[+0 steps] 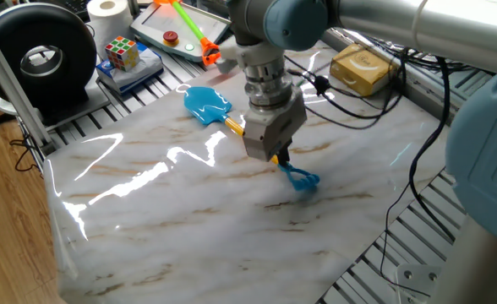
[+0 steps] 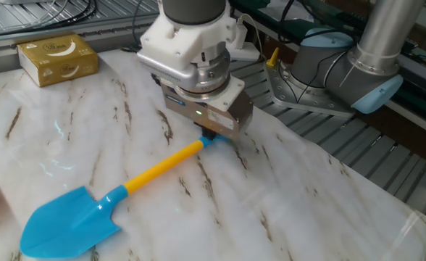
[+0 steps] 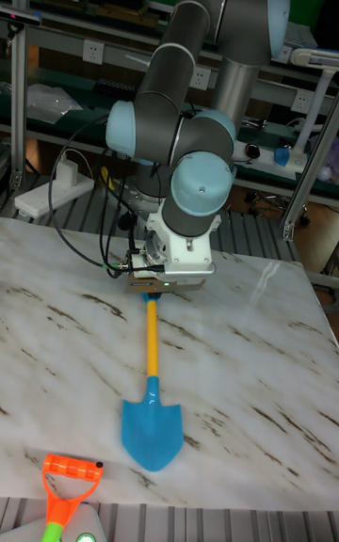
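A toy shovel lies on the marble-patterned sheet, with a blue blade (image 1: 206, 105), a yellow shaft (image 2: 162, 167) and a blue grip handle (image 1: 303, 180). My gripper (image 1: 284, 159) points down at the handle end, where the yellow shaft meets the blue handle. In exterior view 2 the dark fingertips (image 2: 208, 133) are at the blue collar, and the gripper body hides most of the handle. The finger gap does not show clearly, so whether they are closed around the shovel cannot be told. In exterior view 3 the blade (image 3: 152, 436) points away from the arm.
A yellow box (image 2: 58, 59) stands at one table edge, near loose black cables (image 1: 323, 86). Beyond another edge lie a Rubik's cube (image 1: 122, 52) and a green toy with an orange handle (image 1: 208, 51). Most of the marble sheet (image 1: 189, 228) is bare.
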